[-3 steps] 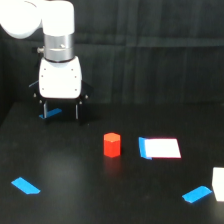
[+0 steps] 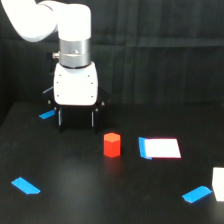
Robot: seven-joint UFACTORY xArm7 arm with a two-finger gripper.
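A red hexagonal prism rests on the black table near the centre. Above and to the left of it, my white gripper points down, its two dark fingers apart with nothing visible between them. The fingertips are left of the prism and not touching it.
A white card with blue and red edges lies right of the prism. Blue tape strips mark the front left, front right and back left. A white object is cut off at the right edge. The front middle is clear.
My gripper has moved to the right, towards the red prism, and slightly down. The prism and the other objects are where they were.
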